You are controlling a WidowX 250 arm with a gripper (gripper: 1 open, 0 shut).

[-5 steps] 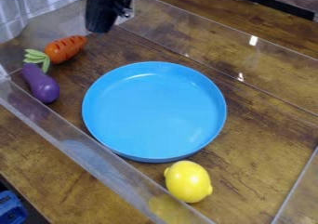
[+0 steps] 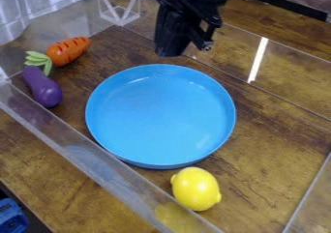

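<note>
My gripper (image 2: 181, 29) hangs at the top of the camera view, dark and seen from above, over the back of a round blue plate (image 2: 159, 119); its fingers are too dark to make out. A carrot toy (image 2: 68, 50) and a purple eggplant (image 2: 42, 86) lie on the wooden table at the left. A yellow lemon (image 2: 195, 189) lies in front of the plate.
Clear plastic walls (image 2: 97, 174) border the work area. A blue object (image 2: 11, 216) is at the lower left corner, outside the wall. The table right of the plate is clear.
My gripper has moved right and toward the camera, from near the carrot to above the back of the plate. The toys and plate have not moved.
</note>
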